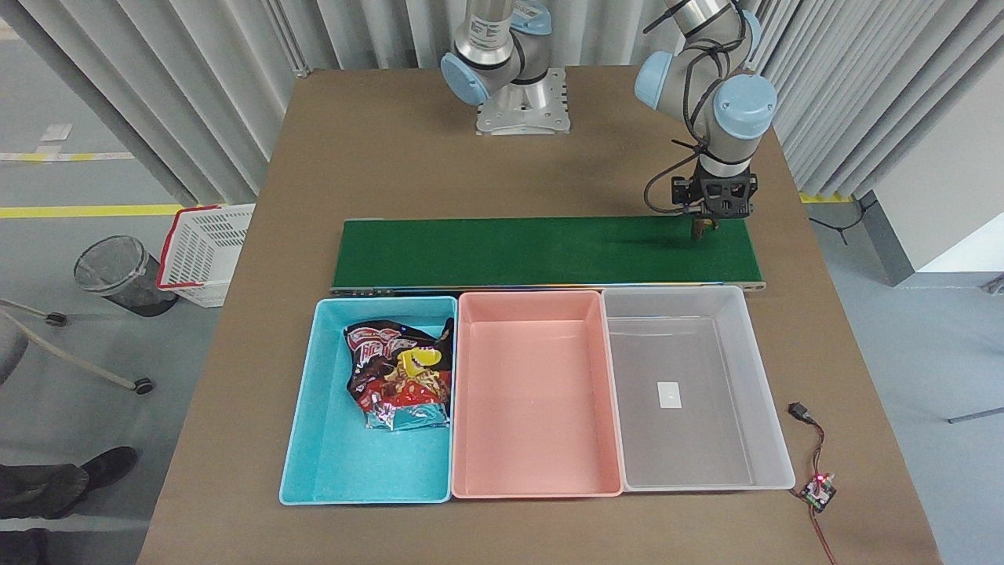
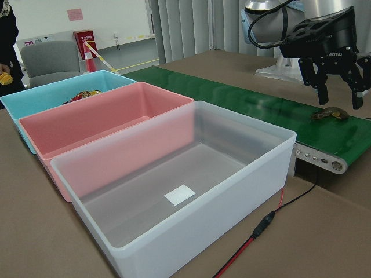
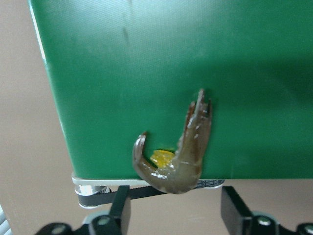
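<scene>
A brown shrimp toy (image 3: 188, 161) with a small yellow patch (image 3: 161, 157) lies curled near the edge of the green conveyor belt (image 3: 122, 78); in the left view the shrimp (image 2: 329, 114) sits at the belt's right end. My gripper hangs just above it, fingers spread open with nothing between them. The same gripper (image 2: 338, 92) shows two dark fingers over the belt.
Three trays stand before the belt: blue (image 1: 311, 452) holding a snack bag (image 1: 400, 377), pink (image 1: 536, 395), translucent grey (image 1: 696, 433). A cable (image 1: 816, 442) lies on the right. My arm (image 1: 503, 56) stands at the back.
</scene>
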